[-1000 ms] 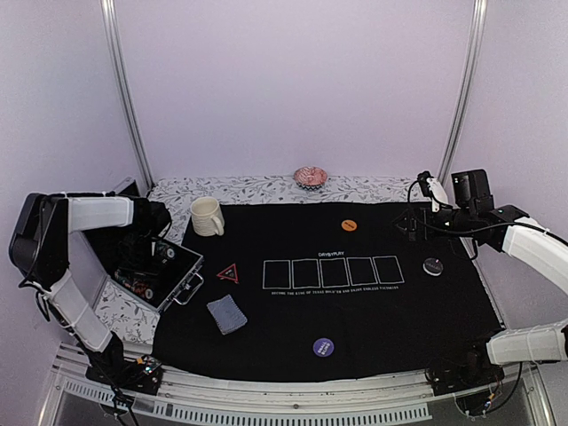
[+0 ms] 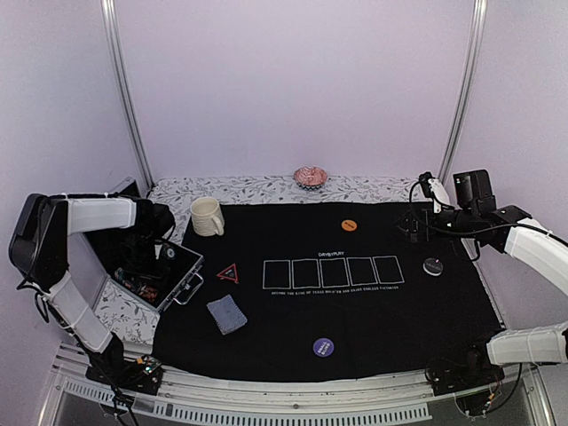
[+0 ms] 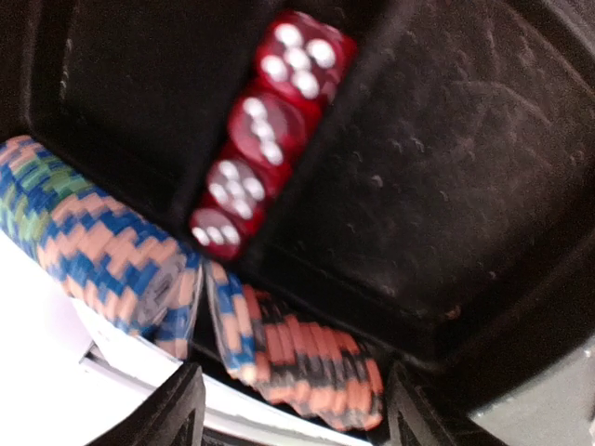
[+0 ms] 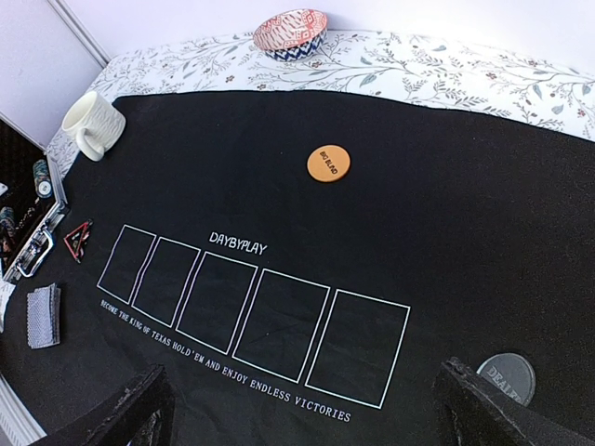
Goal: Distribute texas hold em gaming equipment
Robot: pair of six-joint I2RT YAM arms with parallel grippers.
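In the left wrist view, several chips in blue, green and peach (image 3: 102,242) lie in a row along the case's edge slot. Beside them sit red, black and peach chips (image 3: 316,372), with one or two blue-and-peach chips leaning against their end. My left gripper is over that row, its fingers apart on either side of the red-black group; contact cannot be made out. The open case (image 2: 182,266) stands at the left of the top view, partly covered by my left arm. Over the mat's right side, my right gripper is open and empty.
Red dice (image 3: 265,130) fill a slot in the case. On the black mat lie an orange big blind disc (image 2: 349,225), a purple small blind disc (image 2: 323,347), a dealer disc (image 2: 433,266), a red triangle (image 2: 229,272) and a card deck (image 2: 227,314). A mug (image 2: 207,216) stands behind.
The left arm has shifted slightly over the case. The right arm and the items on the mat have stayed put.
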